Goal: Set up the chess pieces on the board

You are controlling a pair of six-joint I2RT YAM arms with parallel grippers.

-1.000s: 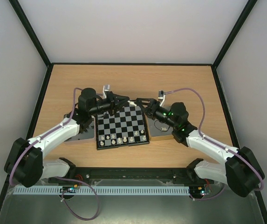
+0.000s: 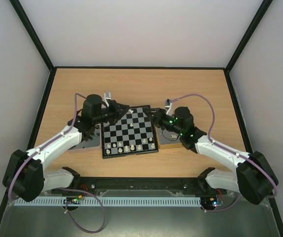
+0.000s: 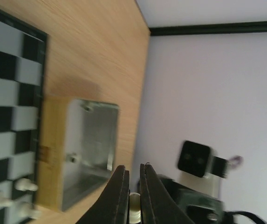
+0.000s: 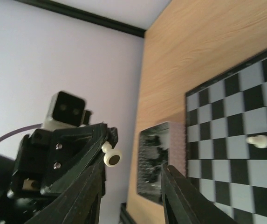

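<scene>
My left gripper (image 2: 125, 108) is shut on a white chess piece (image 4: 111, 156), seen between its fingertips in the right wrist view and at the bottom of the left wrist view. My right gripper is part open with nothing between its fingers, facing the left one from across the board. The checkered board (image 2: 129, 128) lies in the middle of the table. Several white pieces (image 2: 126, 148) stand in its near rows, and a lone white piece (image 4: 258, 140) stands farther back, under the space between the grippers.
A tray with a pale side (image 4: 176, 144) lies left of the board under the left arm. A wooden-sided box (image 3: 53, 154) with a piece inside sits to the right under the right arm. The back of the table (image 2: 139, 84) is clear.
The grippers, which met at the white piece, have moved apart. The left one has gone leftward with the piece; the right one no longer touches it.
</scene>
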